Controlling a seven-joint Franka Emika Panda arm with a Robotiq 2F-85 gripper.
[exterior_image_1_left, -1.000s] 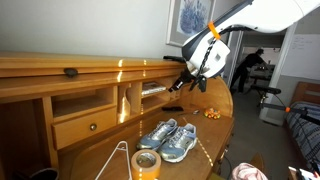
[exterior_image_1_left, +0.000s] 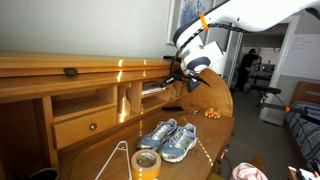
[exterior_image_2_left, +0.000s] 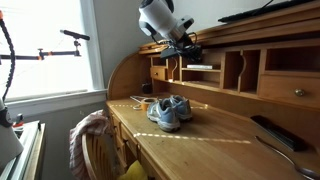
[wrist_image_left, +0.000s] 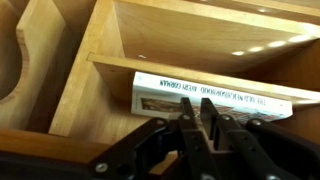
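A white book or flat box (wrist_image_left: 215, 97) with printed lettering along its edge lies in a wooden cubby in the wrist view. In exterior view 2 it shows as a pale strip (exterior_image_2_left: 201, 67) in the desk hutch. My gripper is in front of it, its fingers (wrist_image_left: 186, 110) partly open with a narrow gap and nothing visible between them. Whether they touch the white item cannot be told. From outside, the gripper (exterior_image_1_left: 167, 75) is close to the hutch compartments, near the white item (exterior_image_1_left: 153, 90).
Grey sneakers (exterior_image_1_left: 180, 143) stand on the wooden desktop (exterior_image_2_left: 205, 145), beside a roll of tape (exterior_image_1_left: 146, 160). A black object (exterior_image_2_left: 279, 132) lies toward the hutch's near end. The cubby's wooden shelf (wrist_image_left: 120, 65) and dividers closely frame the gripper.
Over the last second the arm has reached left toward the hutch, bringing my gripper nearer the cubby with the white item. The shoes and the tape have stayed put.
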